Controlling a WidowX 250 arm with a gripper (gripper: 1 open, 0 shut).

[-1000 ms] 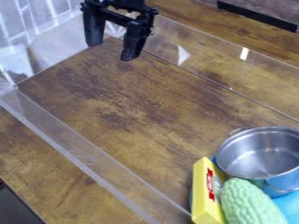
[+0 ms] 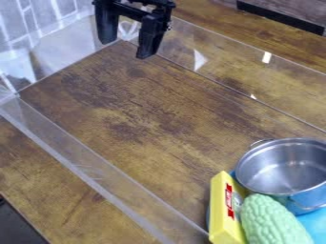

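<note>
My black gripper (image 2: 128, 34) hangs at the top of the view over the far left corner of a wooden surface (image 2: 128, 114) edged by clear plastic walls. Its two dark fingers point down, set apart from each other, with nothing seen between them.
At the lower right stand a steel pot (image 2: 283, 170), a yellow box (image 2: 223, 210) with a red label and a green bumpy object (image 2: 270, 219) on something blue. The middle of the wooden surface is clear. Clear walls run along the left and back.
My gripper has moved slightly upward since a second ago. The objects at the right are unchanged.
</note>
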